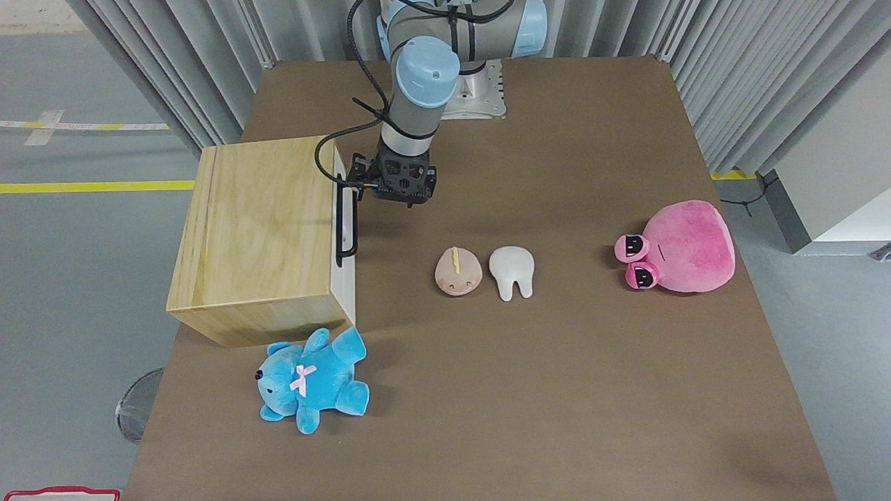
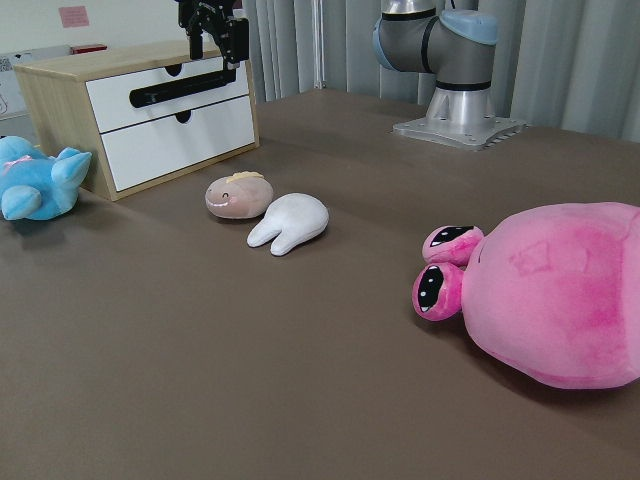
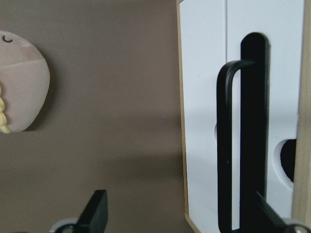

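My gripper hangs at the white front of a wooden two-drawer cabinet (image 1: pixel 250 217), by its upper drawer. In the wrist view its two fingers stand apart, open; one overlaps the black drawer handle (image 3: pixel 224 145) at the lower right, the other is over the brown table. Whether it touches the handle I cannot tell.
On the table lie a blue bear (image 1: pixel 326 384) below the cabinet, a beige plush (image 1: pixel 457 275), a white tooth plush (image 1: pixel 511 267) and a pink plush (image 1: pixel 685 246) at the right. The near middle of the table (image 1: pixel 543 401) is clear.
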